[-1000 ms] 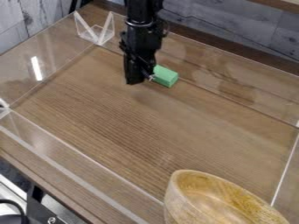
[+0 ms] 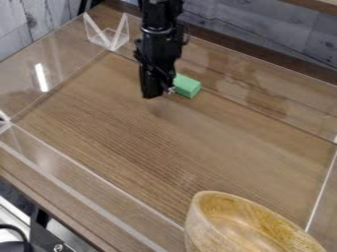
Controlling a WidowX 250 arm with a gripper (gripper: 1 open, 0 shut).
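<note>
My gripper [image 2: 156, 83] hangs low over the wooden table, toward the back middle of the camera view, its black arm coming down from the top edge. A small green block [image 2: 186, 87] sits just to the right of it, partly behind the fingertips. The fingers are small and dark, and I cannot tell how far apart they are or whether they touch the block.
A large yellow bowl [image 2: 250, 226] lies at the front right. The table [image 2: 132, 148] is clear across the middle. Dark cables lie off the table at the lower left, and a wall runs along the back.
My gripper has shifted very slightly. The green block looks to be in about the same place.
</note>
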